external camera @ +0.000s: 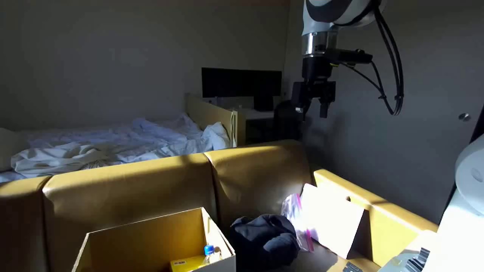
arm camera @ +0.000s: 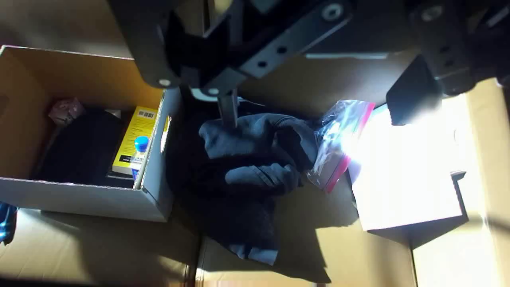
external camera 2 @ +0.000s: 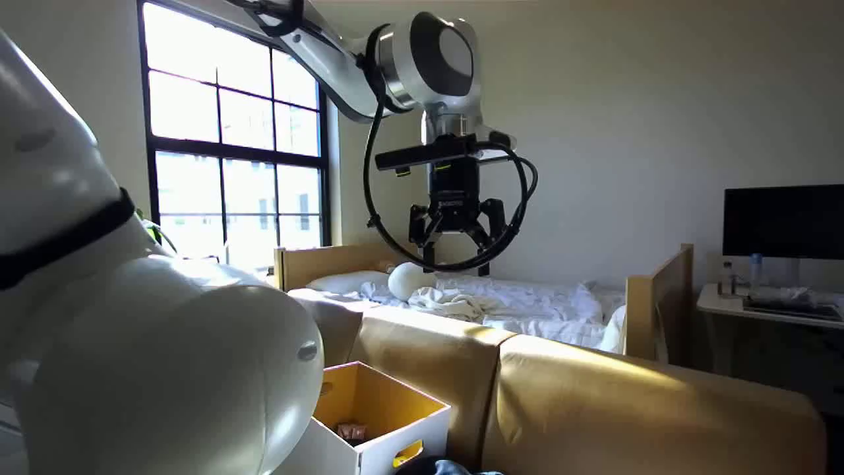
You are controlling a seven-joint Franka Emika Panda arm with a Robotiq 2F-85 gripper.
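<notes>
My gripper (external camera 2: 456,270) hangs high above the couch, its fingers spread apart and nothing between them; in the wrist view the fingers (arm camera: 228,110) also stand wide. Below it lies a crumpled dark blue cloth (arm camera: 258,138), perhaps a garment, on the couch seat. To the cloth's left is a white box (arm camera: 100,201) with an open top, holding a yellow book or packet (arm camera: 137,136), a bottle with a blue cap (arm camera: 141,142), a small pinkish packet (arm camera: 66,111) and something dark. On its right rest a clear zip bag (arm camera: 330,138) with pink edging and a brightly lit white box or board (arm camera: 406,181).
The tan couch backrest (external camera: 131,181) runs behind these things, and its armrest (external camera: 385,210) bounds the right. A bed (external camera: 113,140) and a monitor (external camera: 240,83) stand beyond. Bare seat (arm camera: 334,253) shows in front of the cloth. A cable (external camera 2: 372,182) loops beside the gripper.
</notes>
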